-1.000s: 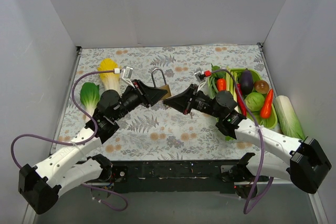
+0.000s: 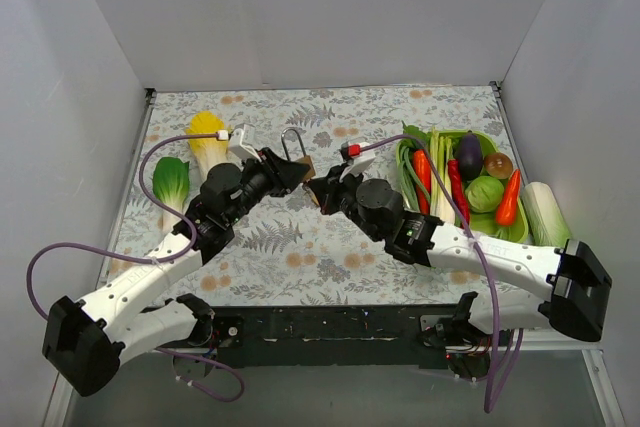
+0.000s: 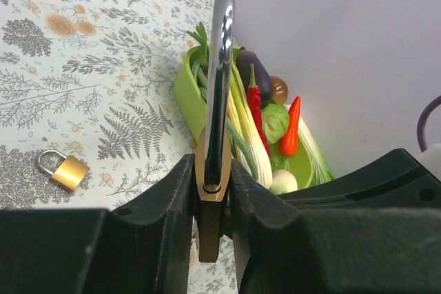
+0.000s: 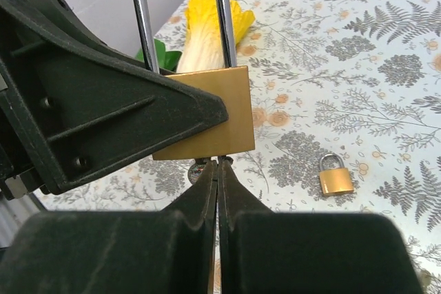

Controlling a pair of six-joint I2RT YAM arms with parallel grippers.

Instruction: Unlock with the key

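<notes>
A large brass padlock [image 4: 231, 111] with a tall steel shackle [image 3: 221, 67] is off the table, its shackle pointing up. My left gripper is shut on its body, one black finger [image 4: 158, 111] lying across the side. Just below the body's underside, in the right wrist view, are the tips of my right gripper. They are shut together, and no key can be made out between them. Small dark shapes by the tips are unclear. Whether the tips touch the lock, and whether the shackle is released, I cannot tell.
A small brass padlock [image 3: 71, 172] lies on the patterned table. The green basket [image 2: 518, 232] of vegetables stands at the right, a long pale cabbage [image 2: 547, 214] beside it. Leafy vegetables [image 2: 172, 182] lie at the left. Open table lies at the front middle.
Both grippers and the large padlock have shifted a little left in the top view. The right arm has swung and turned, its hand coming closer under the lock.
</notes>
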